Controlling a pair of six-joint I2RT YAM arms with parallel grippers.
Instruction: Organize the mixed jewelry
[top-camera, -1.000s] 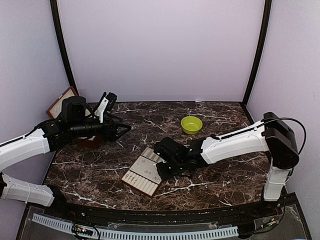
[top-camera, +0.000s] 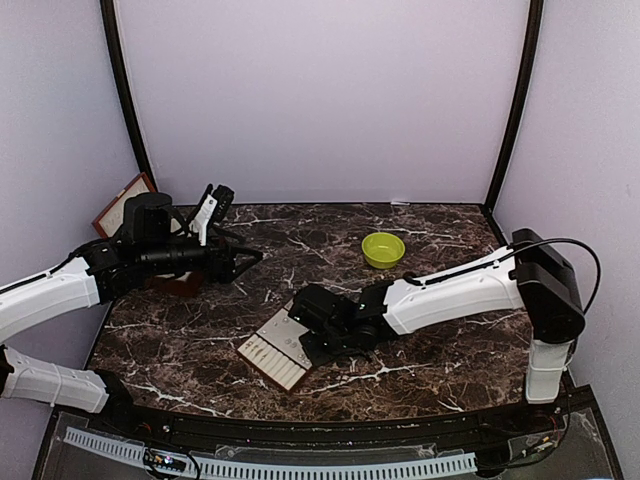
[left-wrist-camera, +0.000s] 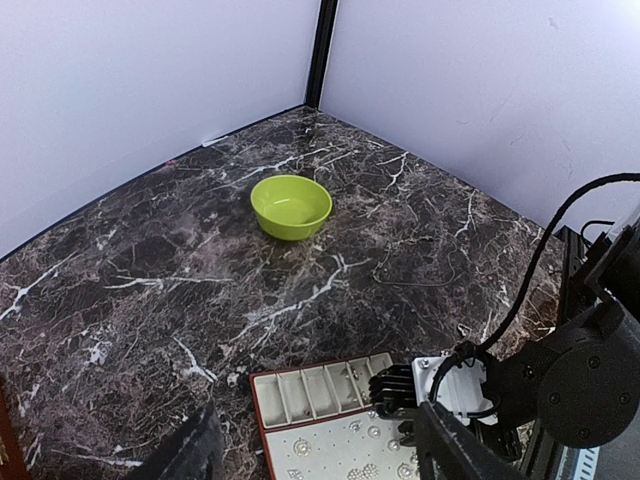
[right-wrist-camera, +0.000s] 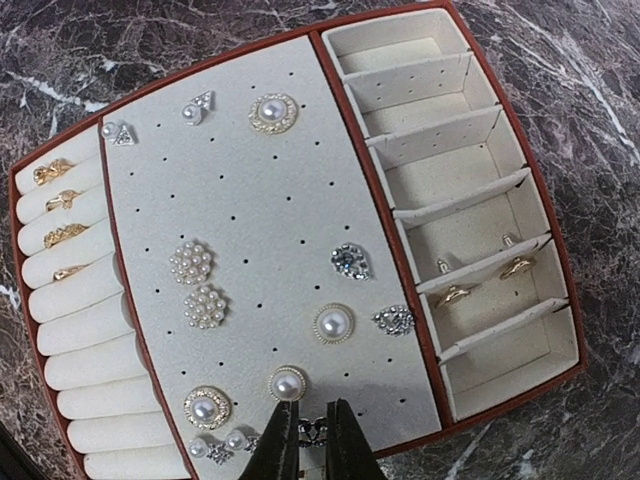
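Note:
The jewelry board (top-camera: 270, 350) lies on the marble table, with gold rings on ring rolls, pearl and crystal earrings on the middle panel (right-wrist-camera: 280, 180) and more gold pieces in compartments. My right gripper is over the panel's near edge, fingers apart around a small silver piece (right-wrist-camera: 310, 434); whether they touch it, I cannot tell. In the top view the right arm (top-camera: 340, 320) covers part of the board. My left gripper is open above the table at the left, its fingers at the bottom of the left wrist view.
A green bowl (top-camera: 382, 250) stands empty at the back right. An open wooden-edged box (top-camera: 120, 205) sits at the back left, partly behind the left arm. The table between box and bowl is clear.
The right arm has shifted toward the front left, and the board appears moved slightly the same way. The left arm has stayed still.

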